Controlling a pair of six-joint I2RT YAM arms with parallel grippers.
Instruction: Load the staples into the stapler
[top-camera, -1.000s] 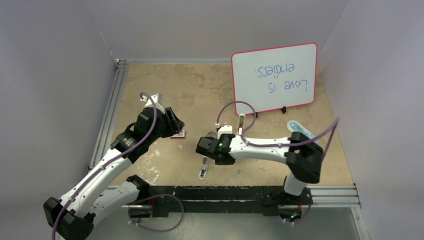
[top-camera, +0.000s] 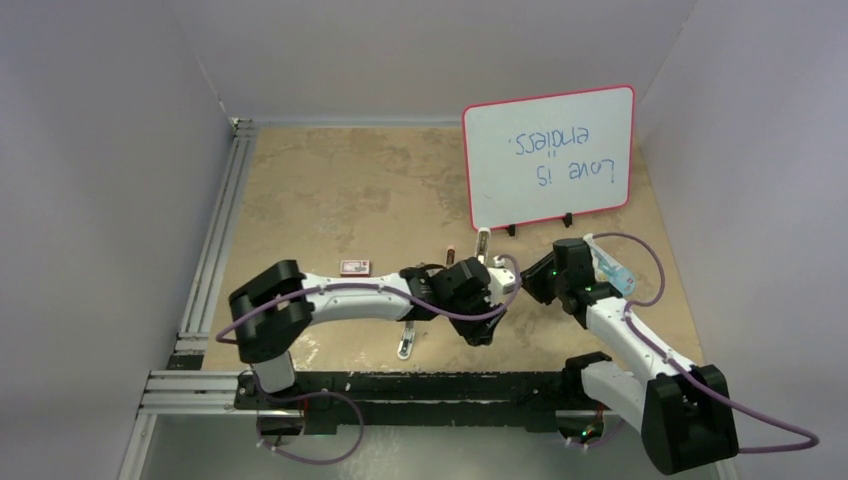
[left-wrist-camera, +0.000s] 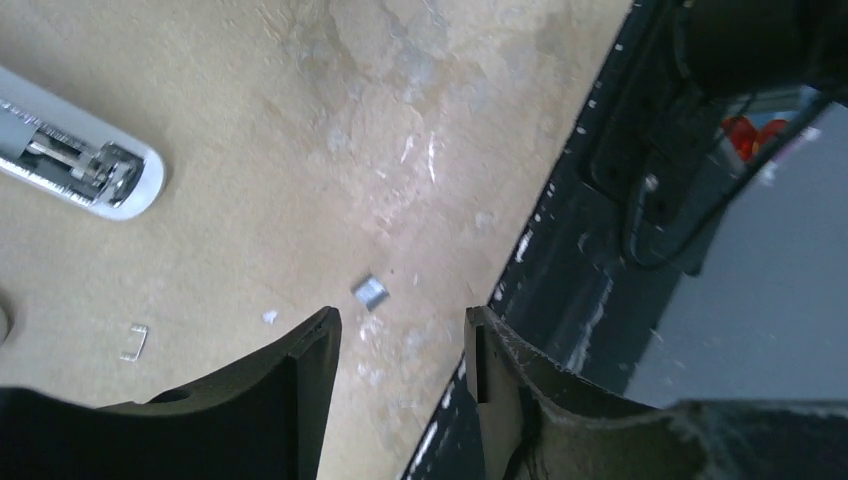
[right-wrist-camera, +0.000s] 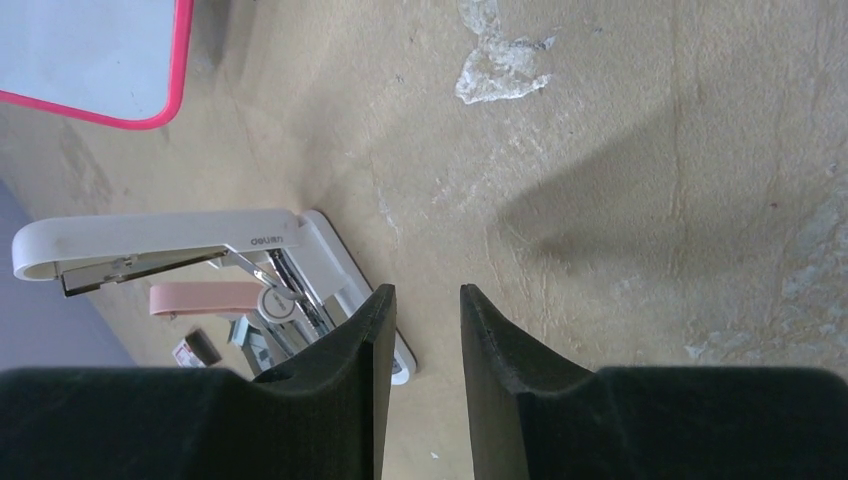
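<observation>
In the top view my left gripper (top-camera: 480, 335) reaches over the table's front middle; its fingers stand apart and empty in the left wrist view. Ahead of its tips lies a small grey piece (left-wrist-camera: 370, 292), perhaps a bit of staple strip, with a single staple (left-wrist-camera: 135, 342) farther left. One end of a stapler base (left-wrist-camera: 130, 185) shows at upper left. My right gripper is open and empty. Left of it stands a white stapler (right-wrist-camera: 170, 236), its arm raised and its magazine showing. A pink stapler (right-wrist-camera: 205, 297) is partly hidden behind that.
A red-and-white box (top-camera: 355, 268) and a smaller stapler (top-camera: 405, 345) lie left of the middle. The whiteboard (top-camera: 550, 155) stands at the back right. A blue-white item (top-camera: 618, 277) lies partly behind the right arm. The back left of the table is clear.
My left gripper has swung right from beside the box to the front middle, now covering part of the staplers. The right gripper has withdrawn rightward from the staplers.
</observation>
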